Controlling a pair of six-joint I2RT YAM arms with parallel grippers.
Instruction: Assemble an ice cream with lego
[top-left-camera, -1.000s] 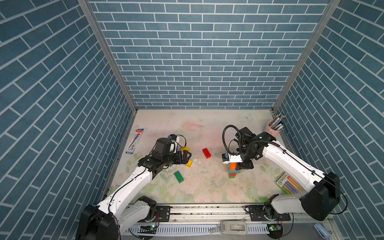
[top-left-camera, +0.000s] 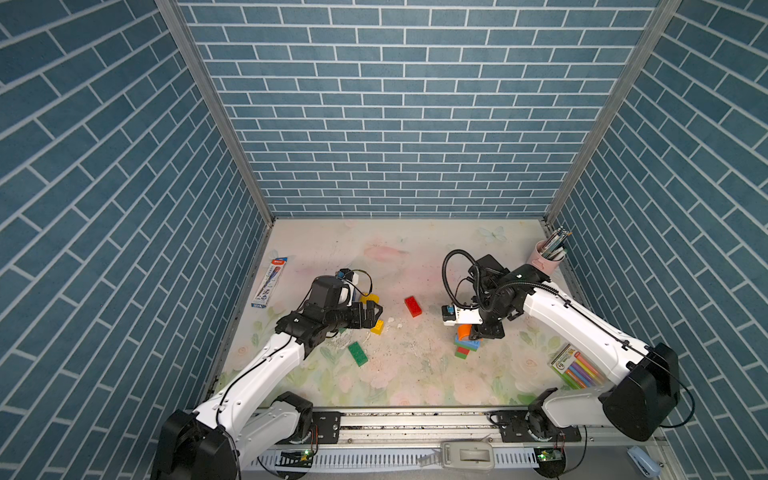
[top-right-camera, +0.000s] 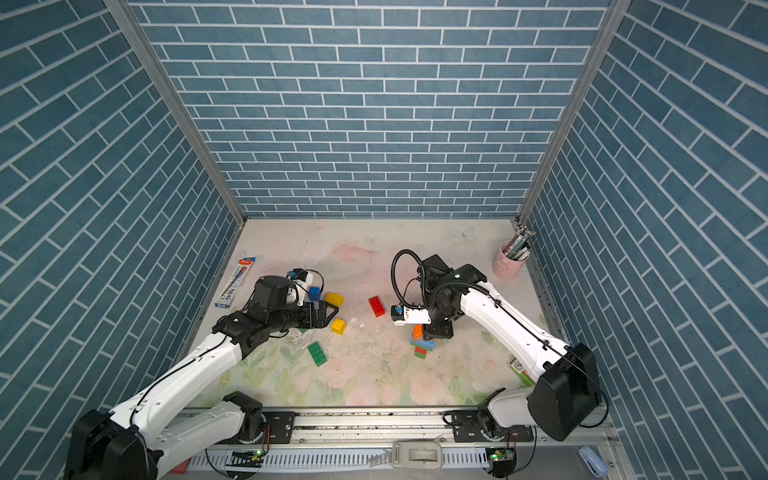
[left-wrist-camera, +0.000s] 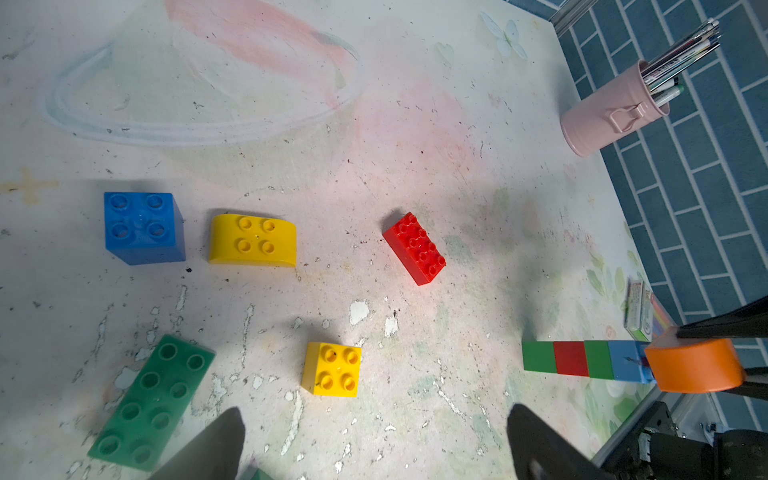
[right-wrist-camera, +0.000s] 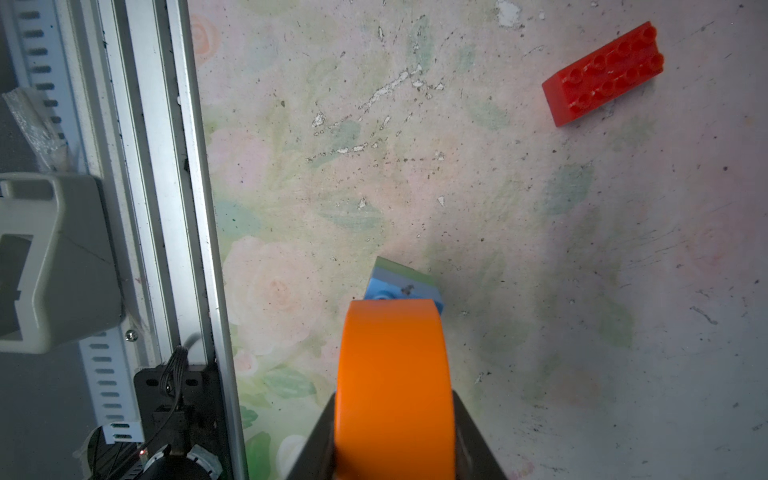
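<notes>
An orange rounded brick (right-wrist-camera: 395, 384) is pinched between the fingers of my right gripper (top-left-camera: 473, 333), which is shut on it. Right beneath it stands a column of bricks: a blue brick (left-wrist-camera: 627, 360) on top, then a green one (left-wrist-camera: 597, 359), a red one (left-wrist-camera: 570, 357) and a green one (left-wrist-camera: 538, 357) at the bottom. In the left wrist view the orange brick meets the blue one's top; whether it is fully seated I cannot tell. My left gripper is open above the table's left side, empty.
Loose on the table lie a red brick (left-wrist-camera: 414, 248), a small yellow brick (left-wrist-camera: 332, 369), a curved yellow brick (left-wrist-camera: 253, 240), a blue brick (left-wrist-camera: 144, 227) and a green brick (left-wrist-camera: 152, 402). A pink pencil cup (top-left-camera: 547, 256) stands at the back right.
My right gripper has shifted very slightly left with the orange brick. The blue brick below now shows more to the side, the column looking turned or tilted. My left arm stays still.
</notes>
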